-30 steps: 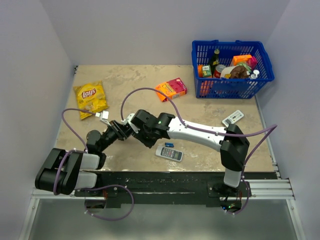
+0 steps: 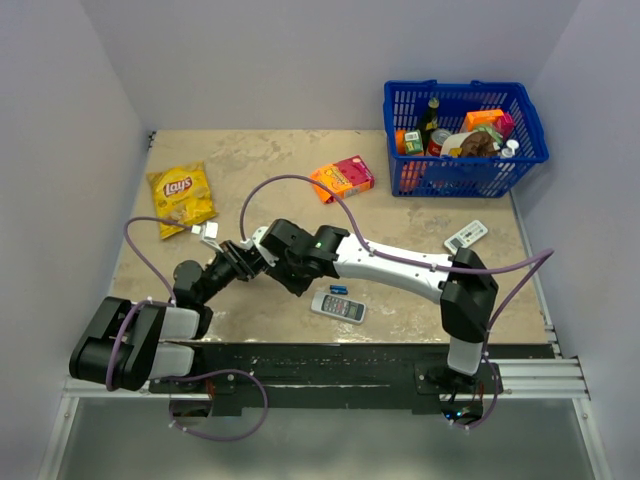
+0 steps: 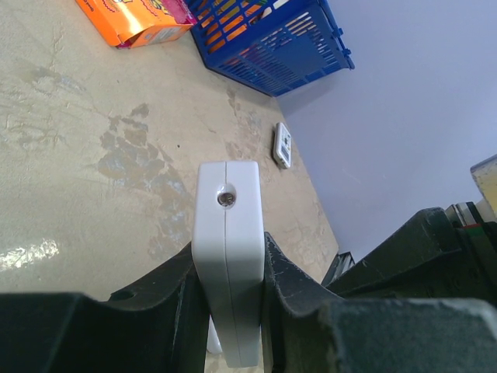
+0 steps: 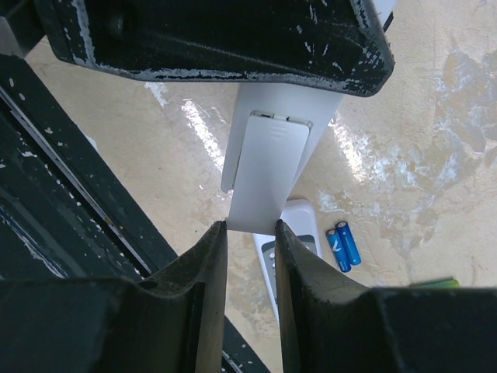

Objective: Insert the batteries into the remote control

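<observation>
A white remote [image 3: 227,233], seen end-on with a small screw hole, stands between the fingers of my left gripper, which is shut on it. In the right wrist view its back shows a separate white battery cover [image 4: 268,171], with a dark left finger [image 4: 217,39] across the top. The tips of my right gripper are part open at the cover's lower end, one on each side; whether they press on it cannot be told. Two blue batteries [image 4: 344,247] lie side by side on the table. From above, the arms hide the held remote.
Below the hands, another remote [image 2: 338,307] lies beside the batteries. A further white remote [image 2: 466,236] is at the right. Behind are a chips bag [image 2: 181,197], an orange and pink box [image 2: 343,179] and a blue basket [image 2: 440,182] of groceries.
Both arms look unmoved in the top view, and the objects on the table stay in place.
</observation>
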